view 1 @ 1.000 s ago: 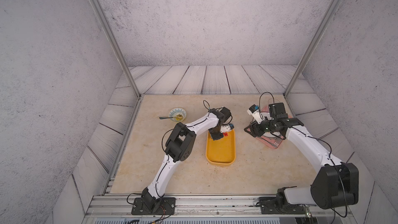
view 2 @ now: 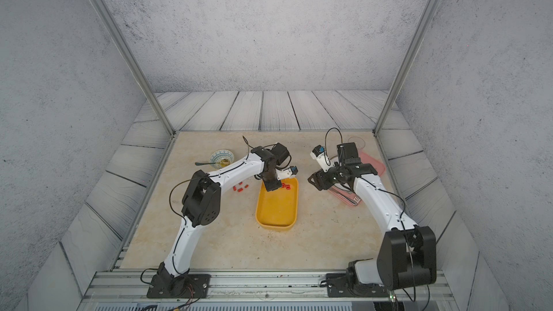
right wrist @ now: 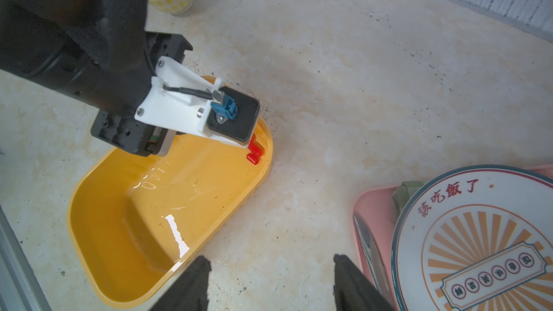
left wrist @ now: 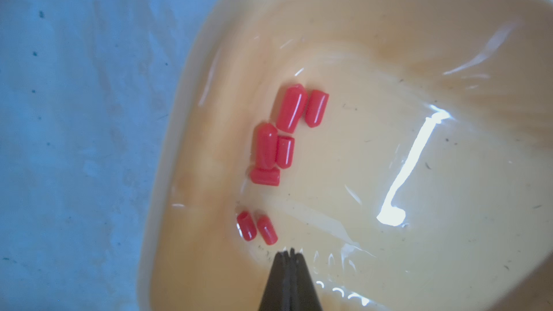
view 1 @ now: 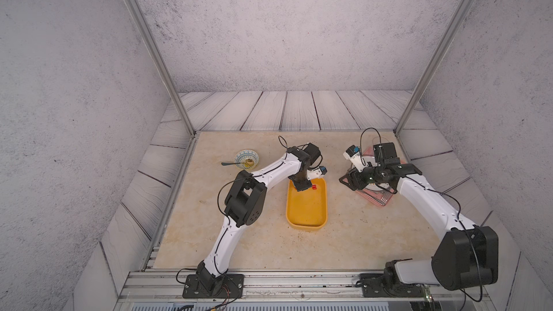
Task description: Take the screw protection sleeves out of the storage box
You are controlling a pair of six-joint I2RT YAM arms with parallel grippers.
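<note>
Several small red sleeves (left wrist: 266,145) lie on the floor of the yellow storage box, gathered near one wall in the left wrist view. Two of them (left wrist: 257,228) lie a little apart from the others, closest to my left gripper. That gripper is over the box's far end, its tips together, and nothing shows between them. My right gripper is off to the right of the box, open and empty, its fingers wide apart. More red sleeves (view 2: 239,186) rest on the table left of the box in the top right view.
A patterned bowl (view 1: 247,158) with a spoon stands at the back left. To the right, a pink tray (right wrist: 374,207) carries a plate (right wrist: 484,242) and cutlery, beneath my right arm. The table in front of the box is bare.
My left arm has shifted slightly up and to the left in the top left view over the last second. The box and the right arm have stayed put.
</note>
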